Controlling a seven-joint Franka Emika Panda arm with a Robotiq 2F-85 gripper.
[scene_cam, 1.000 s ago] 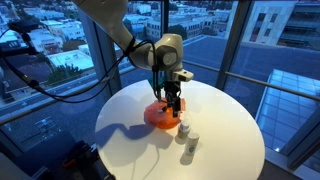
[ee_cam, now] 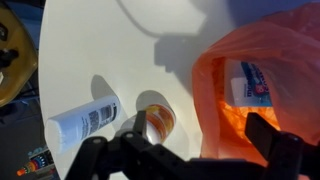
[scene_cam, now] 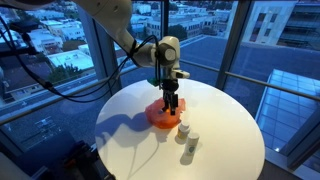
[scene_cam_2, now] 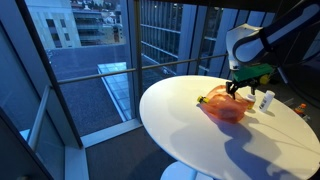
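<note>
An orange translucent bag lies on the white round table; in the wrist view the bag fills the right side, its mouth spread wide. Inside it shows a white and blue packet. My gripper stands open, one dark finger over the bag's opening and the other near the small round container. In exterior view 1 my gripper points down at the bag; any contact cannot be made out. A white labelled bottle lies or stands left of the small container, outside the bag.
Both the small container and the white bottle stand on the near side of the bag. Bare table extends to the right. Tall windows surround the table.
My gripper has shifted slightly left over the bag. The bottle and the small container look unmoved.
</note>
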